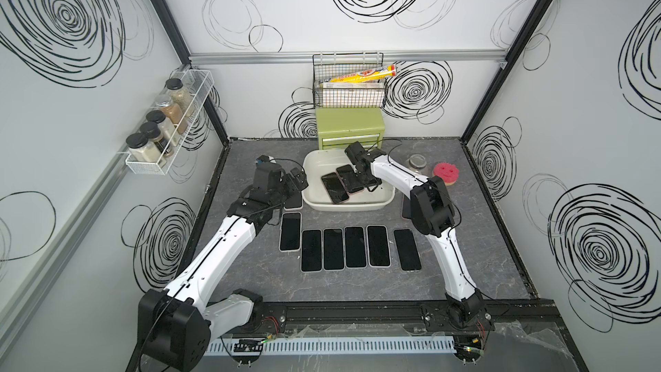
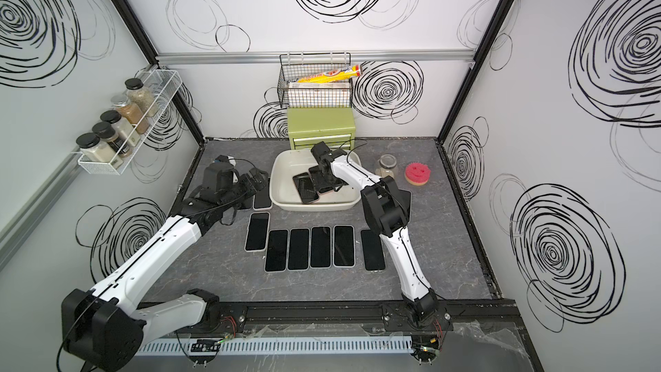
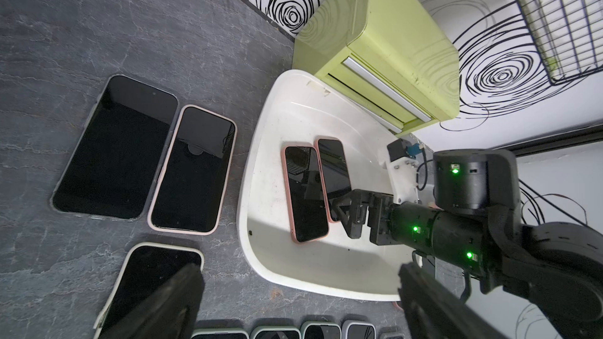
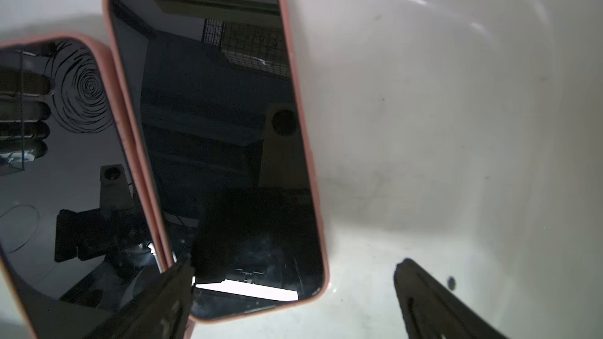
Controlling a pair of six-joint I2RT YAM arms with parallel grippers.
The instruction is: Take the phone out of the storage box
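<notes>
Two pink-edged phones lie side by side in the white storage box (image 1: 313, 196): the left phone (image 3: 306, 194) and the right phone (image 3: 333, 172). My right gripper (image 1: 361, 182) is over the box at the right phone; in the right wrist view its open fingers straddle that phone's lower end, the left fingertip over the phones, the right one over bare box floor. My left gripper (image 1: 297, 179) hangs open at the box's left edge, above phones on the table, with nothing between its fingers.
Several phones lie in front of and left of the box (image 1: 355, 246). A green cabinet (image 1: 349, 120) stands behind it. A jar (image 2: 387, 165) and a pink round item (image 2: 417, 172) sit to the right. The side spice rack is on the left wall.
</notes>
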